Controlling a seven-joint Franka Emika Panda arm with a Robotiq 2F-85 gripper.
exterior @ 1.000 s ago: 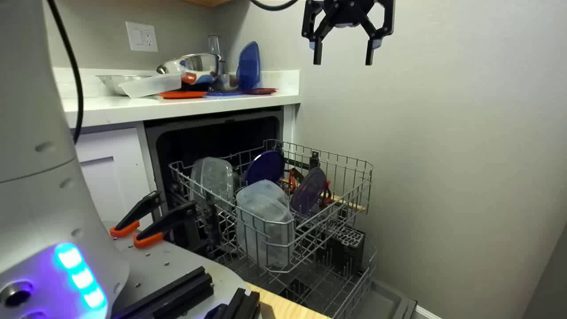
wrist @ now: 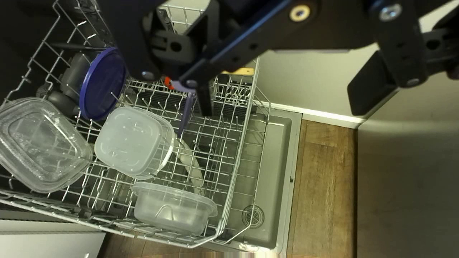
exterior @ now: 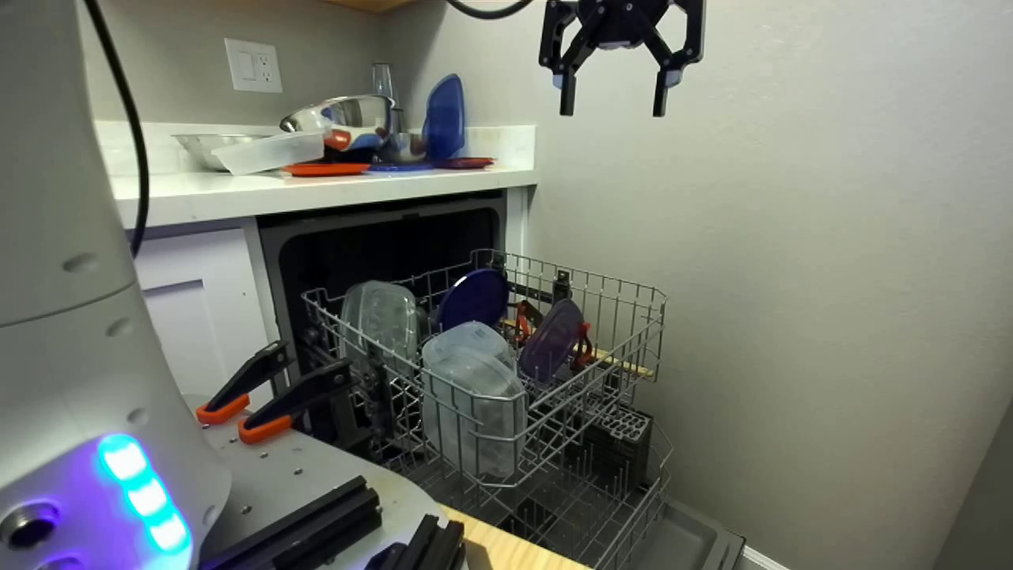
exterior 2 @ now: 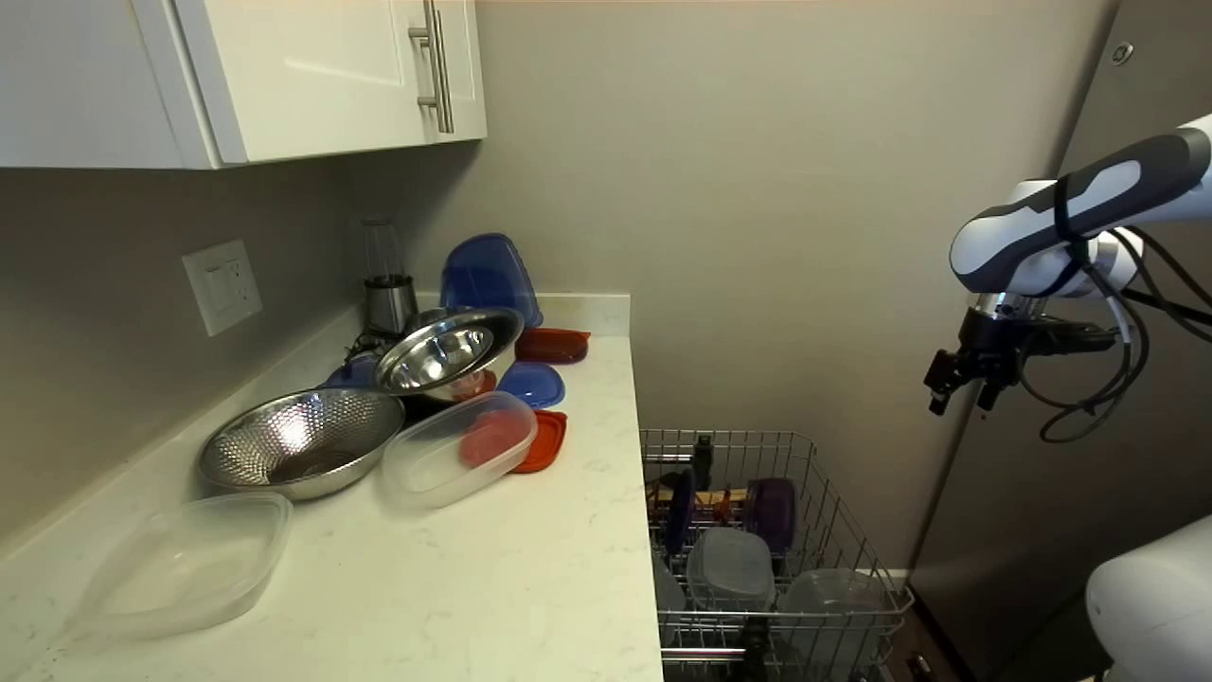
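Observation:
High above the dishwasher, my gripper (exterior: 613,104) is open with nothing between its fingers; the wall is behind it. In the pulled-out upper rack (exterior: 608,275) stand a dark blue round lid (wrist: 103,84) and a purple lid (exterior: 552,342). Clear plastic containers share the rack: a wide one (wrist: 41,144) at the left of the wrist view, a frosted squarish one (wrist: 129,139) in the middle, and another (wrist: 172,210) by the rack's front edge. My gripper's own parts hide most of the purple lid in the wrist view.
The white counter (exterior 2: 534,568) holds a colander (exterior 2: 301,438), a steel bowl (exterior 2: 449,352), clear containers (exterior 2: 460,449), and red and blue lids (exterior 2: 531,385). A wall bounds the rack's far side. Clamps (exterior: 271,418) sit beside the arm's base.

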